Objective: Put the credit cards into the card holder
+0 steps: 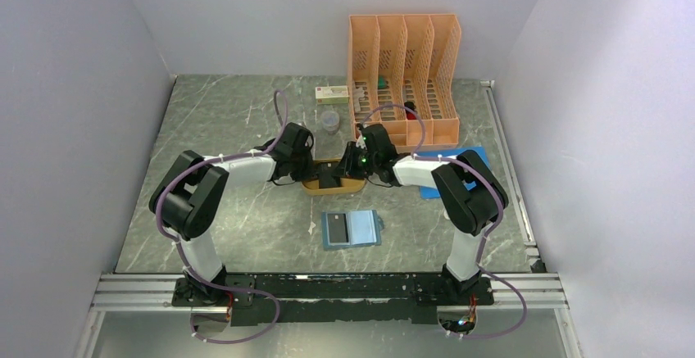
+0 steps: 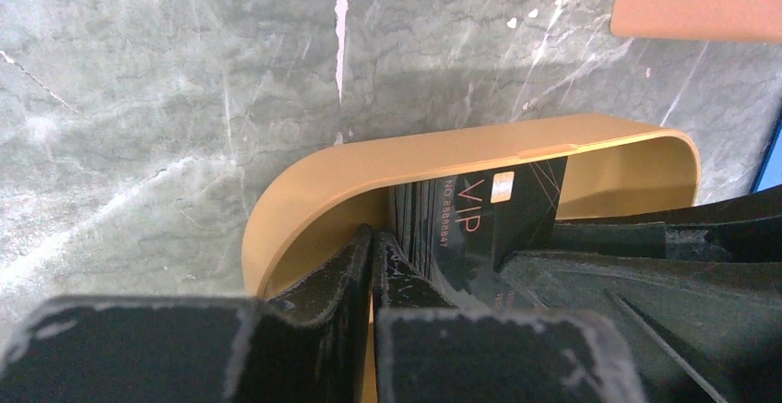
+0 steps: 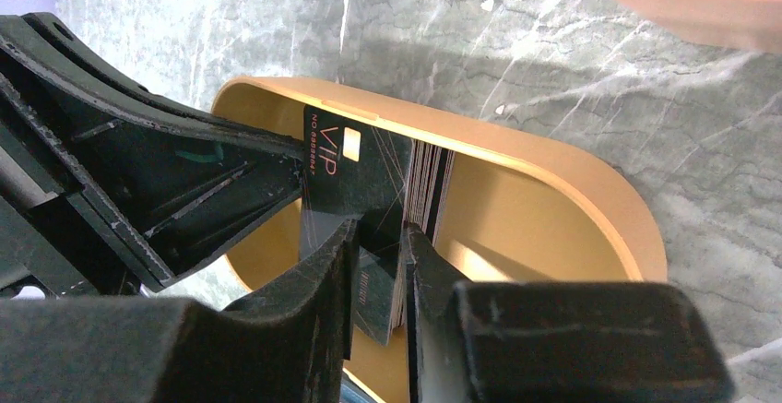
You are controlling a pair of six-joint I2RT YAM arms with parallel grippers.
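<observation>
A stack of black VIP cards (image 2: 470, 209) lies flat inside an orange oval box (image 1: 334, 192). My left gripper is shut at the stack's left side; I cannot make out anything between its fingertips. From the right, my right gripper reaches over the stack with its fingers slightly apart. Part of the cards (image 3: 355, 182) shows between and beyond them; no firm hold is visible. In the top view the blue card holder (image 1: 365, 227) lies open in front of the box, a dark card (image 1: 337, 228) in its left side.
A tall orange rack (image 1: 406, 133) stands at the back right, and a small box (image 1: 332, 94) and a clear cup (image 1: 329, 121) sit behind the oval box. A blue sheet (image 1: 430, 193) lies under the right arm. The table's left side is clear.
</observation>
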